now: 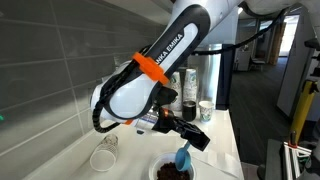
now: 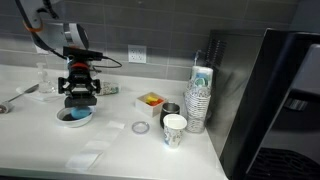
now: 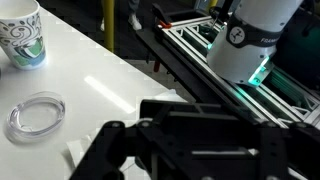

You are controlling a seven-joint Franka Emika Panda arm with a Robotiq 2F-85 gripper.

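A blue utensil [image 1: 182, 158], perhaps a scoop or spoon, points down at a white bowl [image 1: 155, 175] holding dark pieces. My gripper [image 1: 187, 140] hangs over the bowl, shut on the utensil's upper end; the hand hides the exact grip. From exterior view 2, the blue utensil [image 2: 78, 113] shows beneath the gripper [image 2: 79, 100], in front of or inside the bowl [image 2: 66, 122]; I cannot tell whether it touches the contents. In the wrist view the dark gripper body [image 3: 200, 140] shows, with a patterned cup, a clear round lid and white sheets beyond it, and the utensil and bowl are hidden.
A clear glass [image 1: 104, 153] lies on the table left of the bowl. To the right in exterior view 2 are a clear round lid [image 2: 140, 127], a patterned cup [image 2: 174, 130], stacked cups [image 2: 196, 100] and a box of colourful items [image 2: 152, 103]. White sheets [image 2: 95, 148] lie at the front.
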